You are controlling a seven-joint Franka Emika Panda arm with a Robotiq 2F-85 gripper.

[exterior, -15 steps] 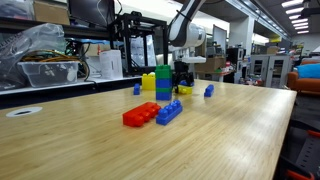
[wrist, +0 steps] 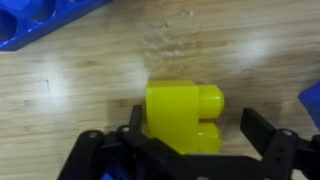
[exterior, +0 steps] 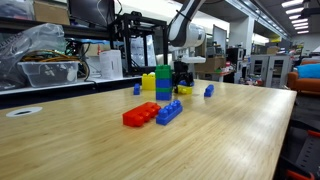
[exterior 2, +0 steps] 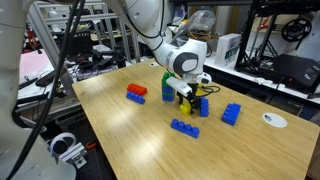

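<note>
A yellow block (wrist: 173, 112) with studs on its right side lies on the wooden table in the wrist view. My gripper is open around it, one finger (wrist: 134, 124) to its left and the other (wrist: 252, 122) to its right. Gaps show between both fingertips and the block. In exterior view 2 the gripper (exterior 2: 189, 102) is low over the table, just above the yellow block (exterior 2: 185, 108), which the arm partly covers. Exterior view 1 shows the yellow block (exterior: 186, 90) right of a tall green-and-blue stack (exterior: 163, 83).
Blue blocks lie close around, one in front (exterior 2: 185, 128) and another to the right (exterior 2: 231, 113). The stack stands beside the arm. A red block (exterior: 140, 115) and a blue block (exterior: 169, 112) lie farther off. Bare table stretches (exterior 2: 150, 150) toward the near side.
</note>
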